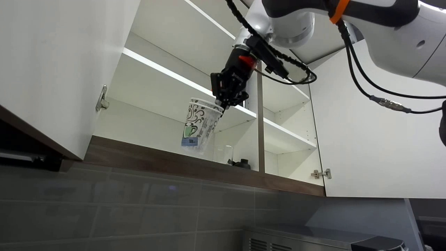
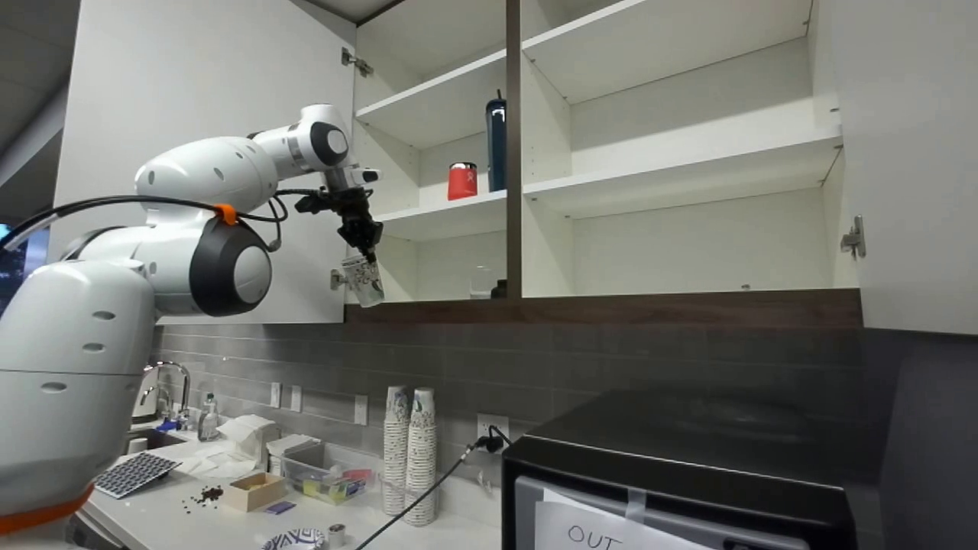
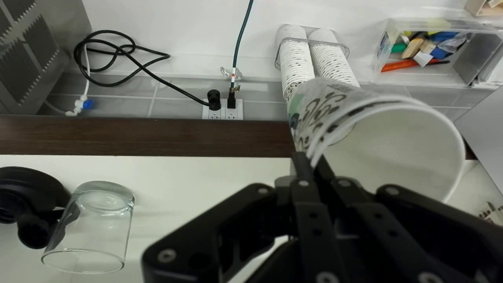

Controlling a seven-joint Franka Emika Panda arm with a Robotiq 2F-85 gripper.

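A patterned paper cup (image 1: 199,125), which shows two nested rims, hangs tilted from my gripper (image 1: 221,105) in front of the open cabinet. The gripper is shut on the cup's rim; in the wrist view its dark fingers pinch the near edge of the cup (image 3: 325,111). In the second exterior view the cup (image 2: 364,280) is beside the left end of the cabinet's bottom opening, below my gripper (image 2: 370,255). Whether its base touches anything is hard to tell, but it appears to hang free.
On the cabinet's bottom shelf stand a clear glass (image 3: 92,226) and a black object (image 3: 26,203). A red tumbler (image 2: 462,180) and a dark bottle (image 2: 496,142) occupy the shelf above. Cup stacks (image 2: 408,458) rise from the counter below. The right compartments look mostly empty.
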